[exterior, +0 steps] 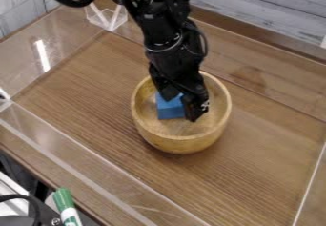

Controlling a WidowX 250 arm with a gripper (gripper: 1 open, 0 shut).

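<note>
A tan bowl (192, 134) sits on the wooden table (90, 106) in the middle of the camera view. A blue block (170, 108) lies inside it, toward the left side. My black gripper (180, 103) reaches down from the top into the bowl, over and around the block, and partly hides it. Its fingers stand open; whether they touch the block I cannot tell.
A green and white marker (67, 207) and a black cable lie at the lower left edge. A clear plastic item (109, 15) is at the upper left. The table is free to the left and right of the bowl.
</note>
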